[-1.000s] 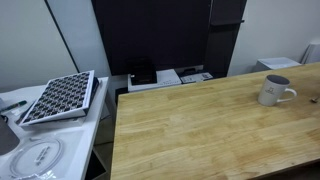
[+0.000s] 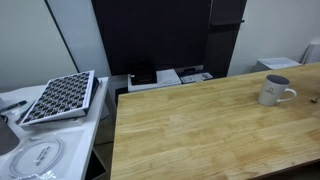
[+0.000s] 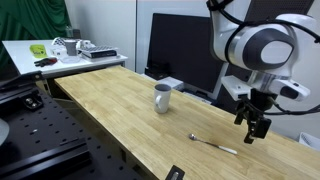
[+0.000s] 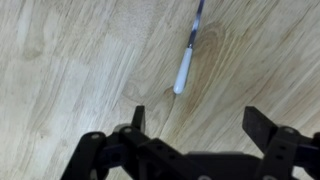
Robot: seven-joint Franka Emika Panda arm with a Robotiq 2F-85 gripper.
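A white mug (image 3: 161, 99) stands upright on the wooden table, its handle toward the front in exterior view 2; exterior view 1 has the same mug (image 2: 269, 94) toward the right. Nearer the arm lies a slim utensil (image 3: 212, 144) with a metal shaft and a pale handle. In the wrist view its white handle (image 4: 183, 72) points down toward my gripper, while its far end runs out at the top. The gripper (image 3: 248, 127) is open above the table, with nothing held and bare wood between its fingers.
The wooden table (image 2: 190, 125) is clear left of the mug. A white side table (image 3: 85, 65) with a patterned box, a cup and other items stands beyond its far end. Dark panels rise behind.
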